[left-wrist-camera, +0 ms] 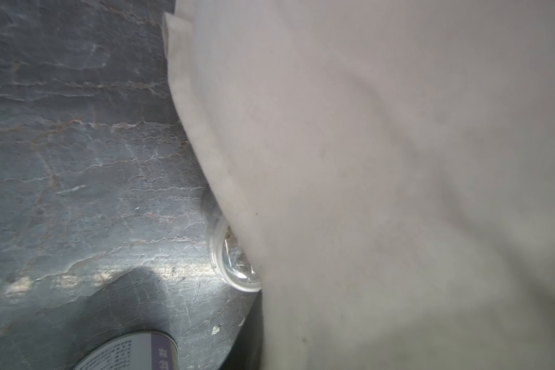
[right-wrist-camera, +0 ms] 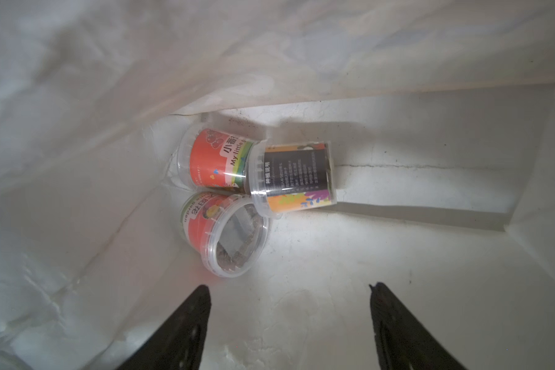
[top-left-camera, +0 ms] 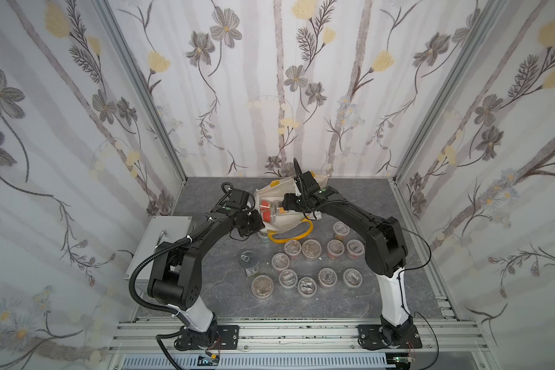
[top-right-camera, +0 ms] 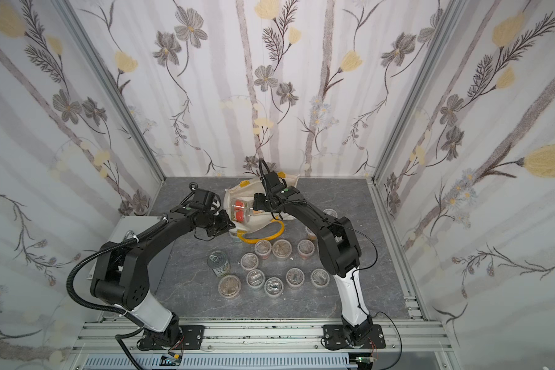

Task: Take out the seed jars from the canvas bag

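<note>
The canvas bag (top-right-camera: pixel 237 188) with yellow handles lies at the back, its mouth spread open. Three seed jars are inside: an orange-black one (right-wrist-camera: pixel 293 175), a red one (right-wrist-camera: pixel 209 157), another red one (right-wrist-camera: pixel 234 237). My right gripper is over the bag mouth, its fingers apart in the right wrist view; what it grips is unclear. My left gripper (top-left-camera: pixel 250 220) is low at the bag's left corner, pale cloth filling the left wrist view; its fingers are hidden there. A lidded jar (left-wrist-camera: pixel 231 265) peeks from under the cloth.
Several jars (top-left-camera: pixel 311 249) stand across the front of the marble table, with a metal can (top-left-camera: pixel 250 264) at left. A pale box (top-left-camera: pixel 145 246) sits at the left edge. The back corners of the table are clear.
</note>
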